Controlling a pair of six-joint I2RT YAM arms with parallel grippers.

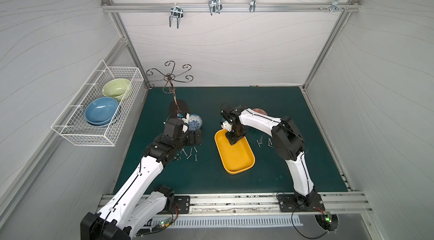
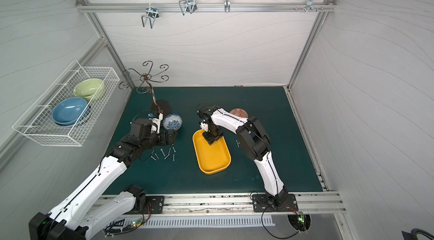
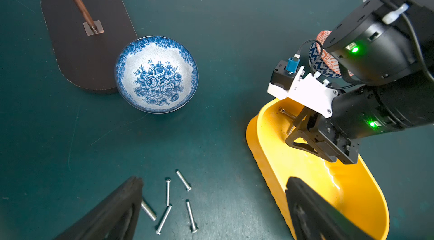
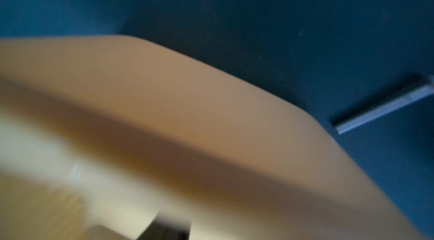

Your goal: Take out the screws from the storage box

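Note:
The yellow storage box (image 1: 236, 157) sits mid-table; most of its floor looks bare. At its far end, a screw (image 3: 287, 113) lies inside, beside the right gripper. That gripper reaches down into the box, and its own wrist view is blurred, with the box wall (image 4: 203, 108) filling much of it, so its fingers cannot be judged. Well apart, my left gripper hangs open over the table with nothing between its fingers. Several loose screws (image 3: 191, 215) lie on the table below it. More screws (image 1: 259, 141) rest to the right of the box.
A blue-and-white bowl (image 3: 156, 77) stands beyond the left gripper, next to a metal stand's dark base (image 3: 86, 36). Behind the right arm is a red patterned bowl (image 2: 239, 112). A wire basket (image 1: 86, 138) with bowls hangs at left. The table's right side is otherwise clear.

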